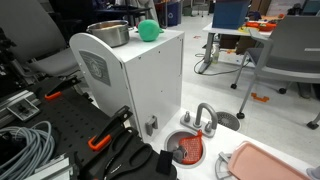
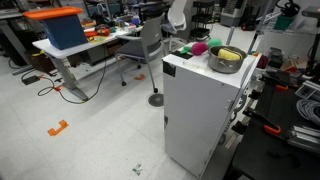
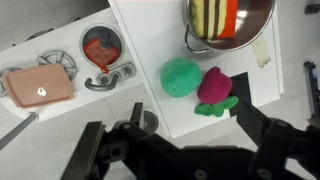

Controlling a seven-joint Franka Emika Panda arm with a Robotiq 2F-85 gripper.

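Observation:
My gripper is open in the wrist view, its two dark fingers wide apart with nothing between them. Beyond it, on the white cabinet top (image 3: 195, 122), lie a green round object (image 3: 181, 77) and a magenta toy vegetable (image 3: 214, 86) with green leaves (image 3: 217, 107). Beside them stands a metal pot (image 3: 230, 43) holding a yellow-and-brown piece (image 3: 210, 18) and something orange. Exterior view 1 shows the pot (image 1: 109, 34) and green object (image 1: 149, 30) on the cabinet; exterior view 2 shows yellow inside the pot (image 2: 226, 60). I cannot make out the gripper clearly in either exterior view.
A small sink (image 3: 102, 47) with a red utensil (image 3: 101, 49) and a grey faucet (image 3: 110, 78) lies below the cabinet, next to a pinkish tray (image 3: 40, 86). A dark table with coiled cable (image 1: 26, 150) adjoins the cabinet. Open floor (image 2: 90, 125) lies beyond.

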